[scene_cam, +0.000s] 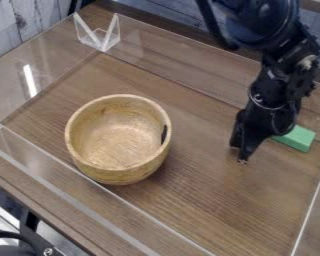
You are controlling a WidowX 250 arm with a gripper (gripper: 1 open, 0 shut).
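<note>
My black gripper [246, 148] reaches down from the top right to just above the wooden tabletop, its fingertips close together and no object visible between them. Just right of it, partly hidden behind the arm, lies a green block [294, 137]. A round tan bowl [119, 137] sits on the table at the left, well apart from the gripper.
The wooden table [190, 205] is clear between and in front of the bowl and gripper. A clear plastic object [99, 35] stands at the back left edge. The table's edges show at the left and right.
</note>
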